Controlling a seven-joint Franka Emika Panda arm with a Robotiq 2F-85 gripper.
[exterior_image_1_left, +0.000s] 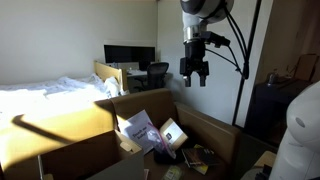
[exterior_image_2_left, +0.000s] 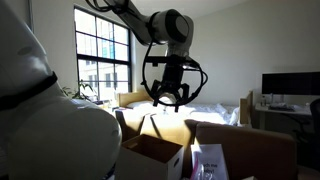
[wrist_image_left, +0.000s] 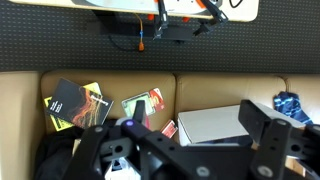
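My gripper hangs well above a tan couch, pointing down. Its two fingers stand apart, with nothing visible between them. In the wrist view the gripper also has a wide gap, and the couch seat shows through it. Below lie dark books or cards on the left, a green and red card near the middle and a white open box on the right. A white printed package leans against the couch back beside a smaller pale box.
A large open box occupies one end of the couch. Dark cloth lies at the seat's left, a blue patterned item at its right. Behind are a bed and a desk chair. Air around the gripper is clear.
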